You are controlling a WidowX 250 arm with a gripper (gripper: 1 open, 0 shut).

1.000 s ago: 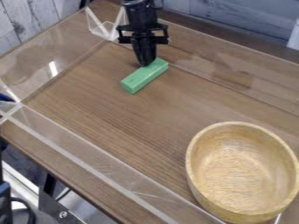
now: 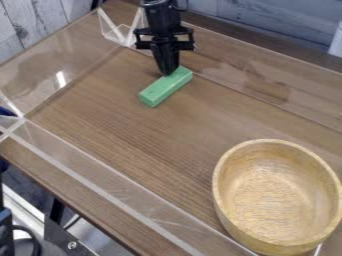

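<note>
A black gripper [image 2: 166, 62] hangs down at the top centre of the view, its tip at the upper end of a green rectangular block [image 2: 166, 88] lying on the wooden table [image 2: 120, 140]. The gripper looks shut, with nothing visible between its fingers; whether it touches the block is unclear.
A large round tan bowl [image 2: 274, 200] sits at the lower right. Clear plastic edging runs along the table's left side. Black cables lie at the bottom left corner. The middle and upper right of the table are free.
The gripper and block appear nearly still; the black cable at the lower left edge shows slightly differently.
</note>
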